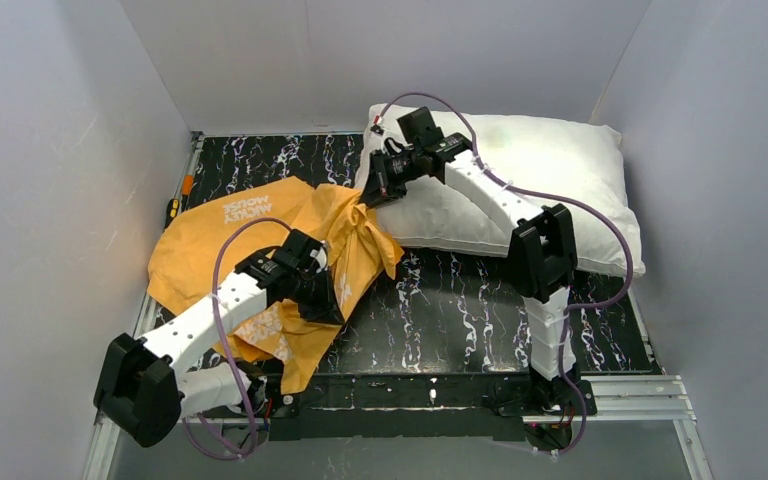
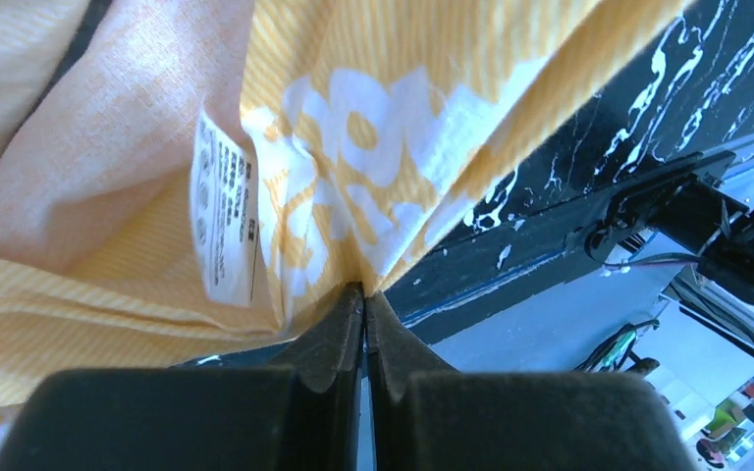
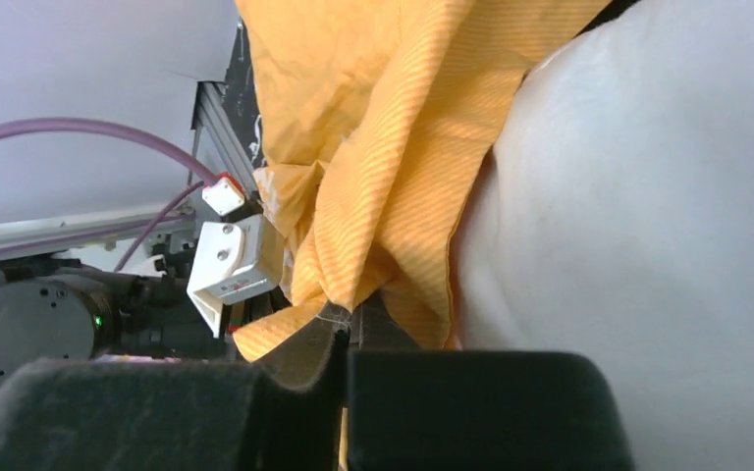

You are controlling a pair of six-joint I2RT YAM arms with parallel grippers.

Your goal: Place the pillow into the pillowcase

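The orange pillowcase lies crumpled on the left of the table, with a printed area and a white label in the left wrist view. My left gripper is shut on its fabric near the front. My right gripper holds a fold of orange cloth up beside the white pillow, the cloth bunched at its nearly closed fingertips. The pillow lies at the back right and fills the right side of the right wrist view.
The black marble-patterned table is bare at front centre and right. Grey walls close in at back and sides. Small tools lie along the left edge.
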